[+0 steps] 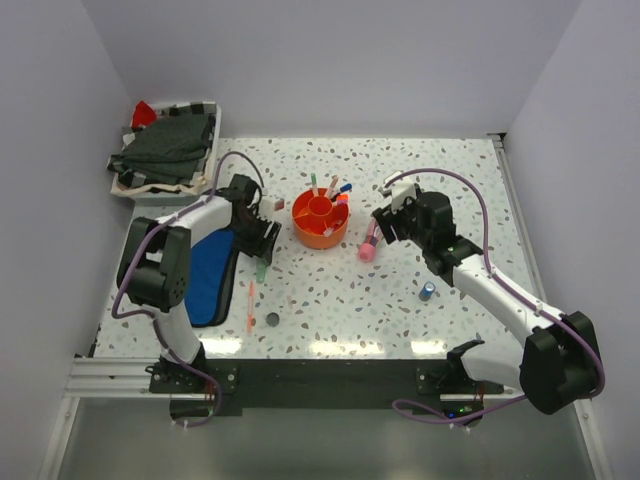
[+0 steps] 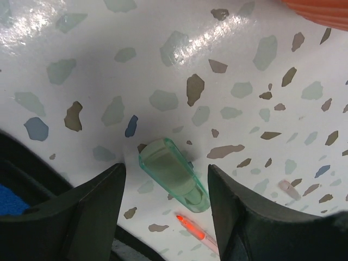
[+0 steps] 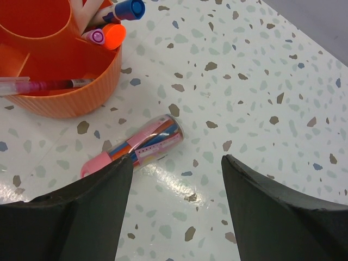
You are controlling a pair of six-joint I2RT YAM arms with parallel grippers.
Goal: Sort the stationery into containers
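Observation:
My left gripper stands open low over a pale green stationery piece [image 2: 174, 174], which lies between and just beyond its fingertips. An orange pen [image 2: 198, 231] lies below it. The orange pen organiser [image 1: 320, 232] holds several pens and markers in the upper middle of the table. My right gripper is open, above and just short of a clear pink-capped tube [image 3: 155, 141] with coloured contents beside the organiser.
A blue and black pouch [image 1: 200, 275] lies at the left. A white bin [image 1: 210, 150] with dark cloth stands at back left. A blue cylinder [image 1: 427, 291] and a dark round piece [image 1: 272, 319] lie on the open terrazzo table.

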